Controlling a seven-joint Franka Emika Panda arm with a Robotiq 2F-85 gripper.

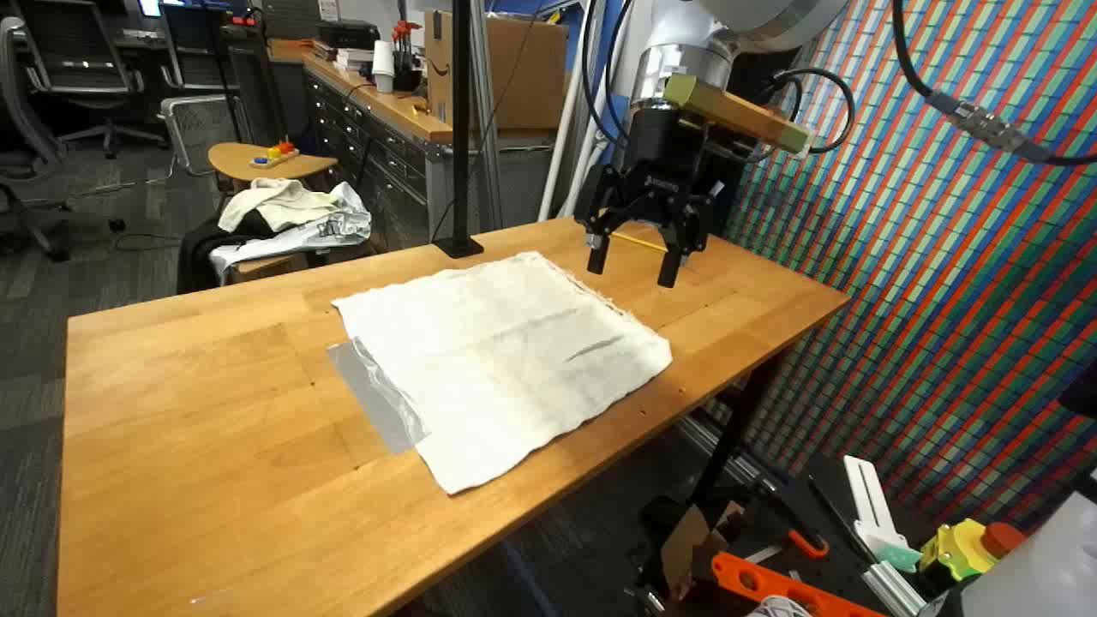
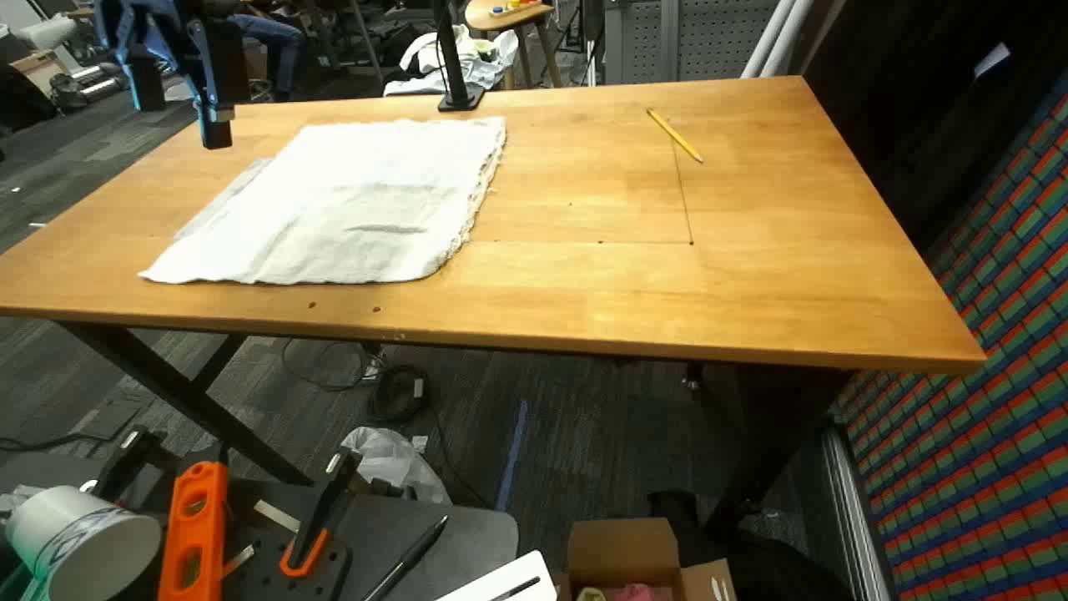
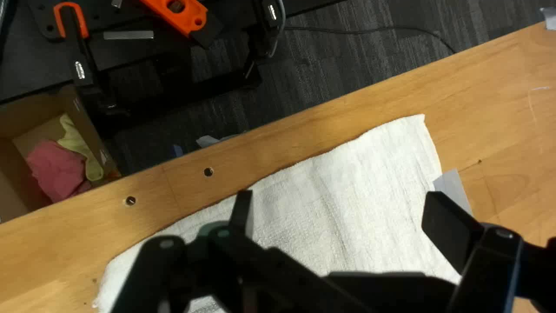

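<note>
A white cloth (image 1: 504, 355) lies spread nearly flat on the wooden table, with a few creases near one end and a frayed edge (image 2: 481, 195). Under its left side in exterior view 1, a strip of grey tape (image 1: 372, 403) sticks out. My gripper (image 1: 632, 266) hangs above the table, fingers spread apart and pointing down, with nothing between them. In the wrist view, the cloth (image 3: 344, 208) shows below the open gripper, whose body hides part of it. The fingers are clear of the cloth.
A yellow pencil (image 2: 676, 136) rests on the table, well away from the cloth. The black post (image 1: 459, 134) stands at the table's back edge, near the cloth. Bare wood (image 1: 195, 463) lies to the cloth's left in exterior view 1.
</note>
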